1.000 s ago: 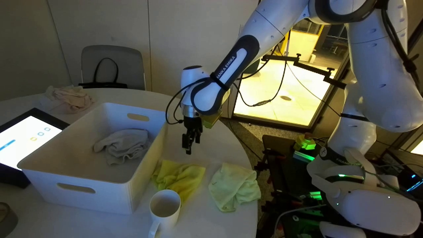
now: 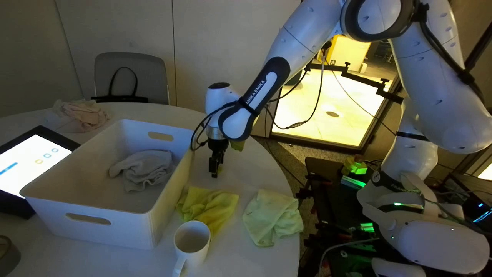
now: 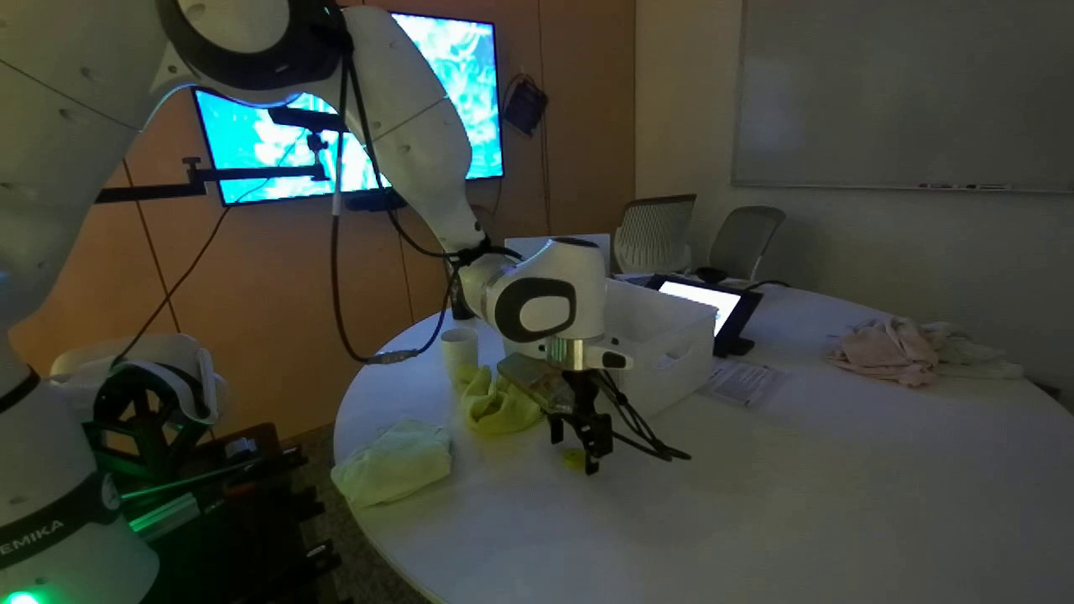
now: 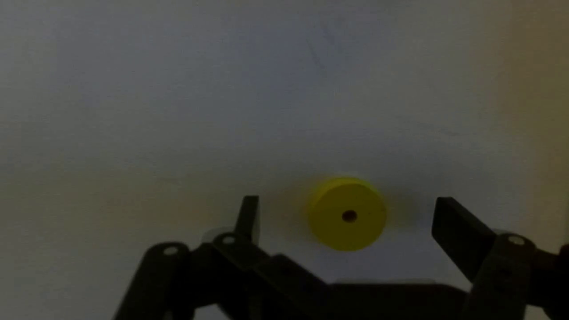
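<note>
A small round yellow object (image 4: pixel 349 216) with a dark hole in its middle rests on the white table. In the wrist view it lies between the spread fingers of my gripper, about midway, with gaps on both sides. From exterior view 1, my gripper (image 2: pixel 215 171) points down just beyond the yellow cloth and mostly hides the yellow object (image 2: pixel 220 170). In exterior view 2 the yellow object (image 3: pixel 574 459) shows low beside the open gripper (image 3: pixel 574 453).
A white bin (image 2: pixel 92 198) holding a grey cloth (image 2: pixel 143 170) stands beside the gripper. Nearby lie a yellow cloth (image 2: pixel 210 205), a pale green cloth (image 2: pixel 273 217) and a white mug (image 2: pixel 191 242). Free table surface (image 3: pixel 805 483) extends to the right in exterior view 2.
In exterior view 1 my gripper has shifted slightly left and turned a little. A bit of the yellow object now shows beside it. The bin, cloths and mug have stayed put.
</note>
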